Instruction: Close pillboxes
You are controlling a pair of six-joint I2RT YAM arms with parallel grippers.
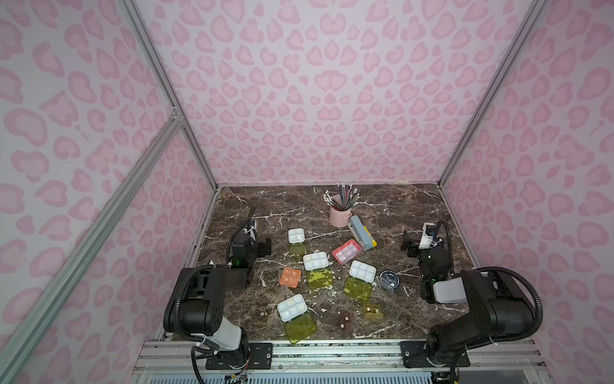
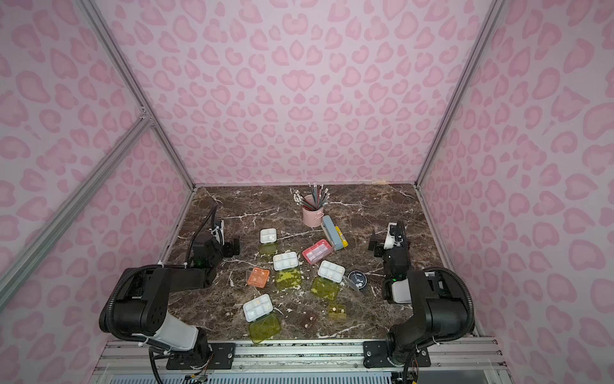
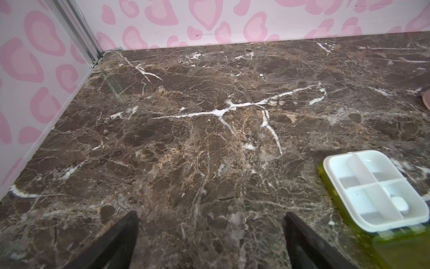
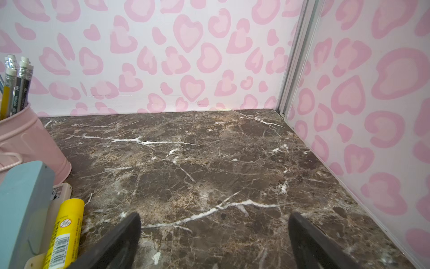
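Several white pillboxes lie with their olive lids folded open: a small four-compartment one [image 3: 376, 190] at the back left, one in the middle [image 1: 315, 260], one to its right [image 1: 362, 271] and one at the front left [image 1: 292, 307]. A white pill shows inside the small box in the left wrist view. Their lids lie toward the front, such as the front-left lid [image 1: 300, 327]. My left gripper stands open and empty, left of the small box. Far to the right, my right gripper is also open, over bare table.
An orange compartment box [image 1: 289, 277], a red box [image 1: 346, 251] and a small yellowish box [image 1: 373, 311] share the table. A pink pencil cup [image 1: 340, 217], a grey-blue case [image 1: 360, 231], a yellow cylinder [image 4: 65, 233] and a round dark dish [image 1: 389, 279] stand nearby. The back corners are clear.
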